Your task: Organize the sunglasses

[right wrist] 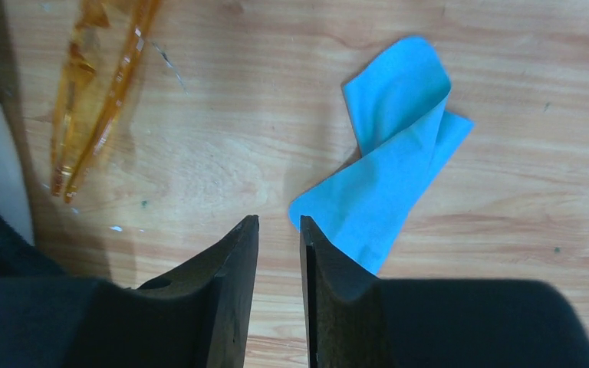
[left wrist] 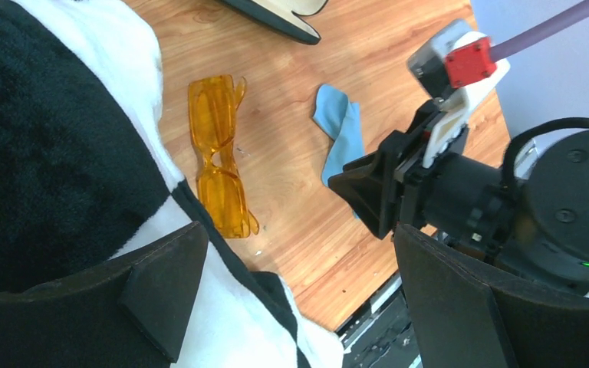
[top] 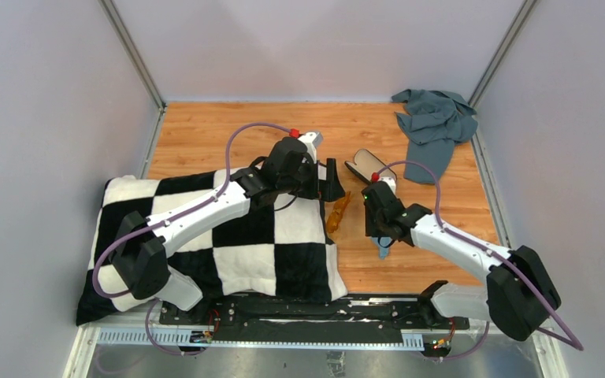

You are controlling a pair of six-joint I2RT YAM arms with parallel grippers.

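Note:
Amber-framed sunglasses [left wrist: 217,157] lie folded on the bare wood beside the checkered blanket's edge. A blue cloth lies crumpled to their right; in the right wrist view this cloth [right wrist: 395,165] is just beyond my right gripper. That gripper stands open by a narrow gap, with nothing held. My left gripper is wide open and empty, above the blanket's edge and close to the sunglasses. An open glasses case [top: 367,161] with a pale lining sits behind the right gripper, partly covered by that arm in the top view.
The black-and-white blanket [top: 244,269] covers the left of the table. A grey-green cloth [top: 433,150] is heaped at the back right. Bare wood [top: 205,134] is free at the back left.

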